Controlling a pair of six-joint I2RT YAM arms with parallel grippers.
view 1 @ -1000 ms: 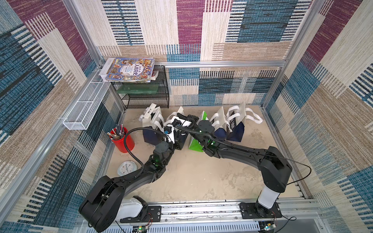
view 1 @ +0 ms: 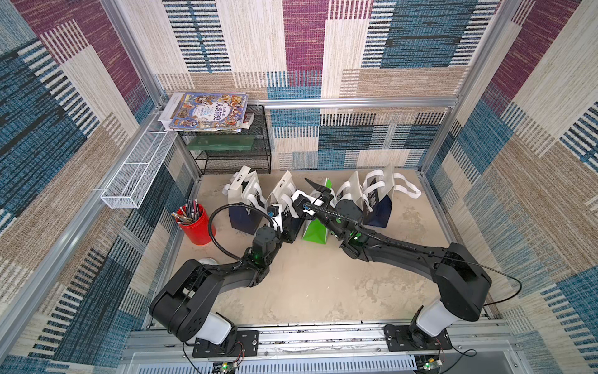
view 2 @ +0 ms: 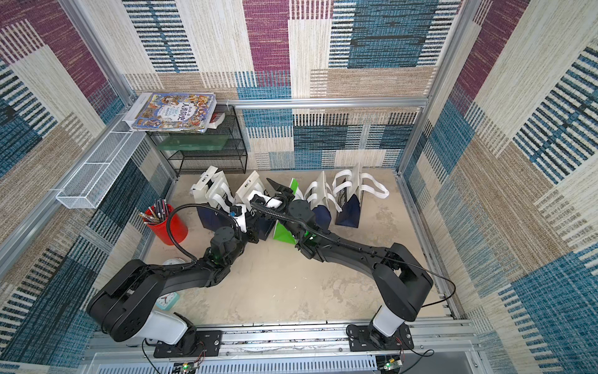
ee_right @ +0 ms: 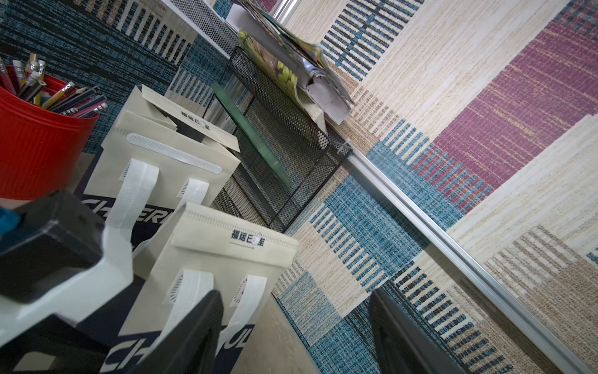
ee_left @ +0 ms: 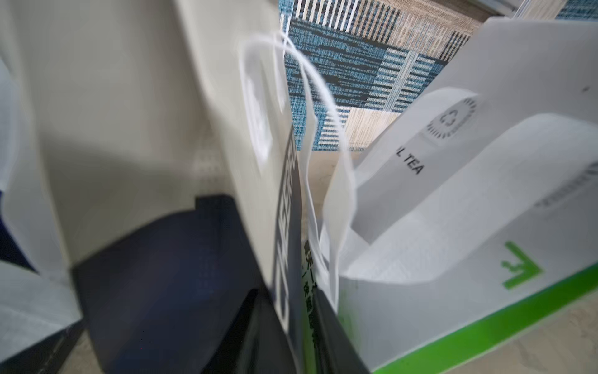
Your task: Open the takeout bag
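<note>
A takeout bag with a cream top, navy base and white handles stands second from left in the row. In the right wrist view its top flap is down. My right gripper is open, with the bag behind its left finger and nothing held. In the left wrist view, the same bag's cream side rises close to the lens. My left gripper is partly open low at the bag, its fingers on either side of the bag's near edge. Contact there is blurred.
A green and white bag stands close on the right, with more bags beyond. Another cream bag is on the left, near a red pencil cup. The front table is clear.
My right gripper has moved right, away from the bag's top, which shows more now. The left arm's elbow has swung to the back and right, partly covering the clock; its gripper has stayed near the bag.
</note>
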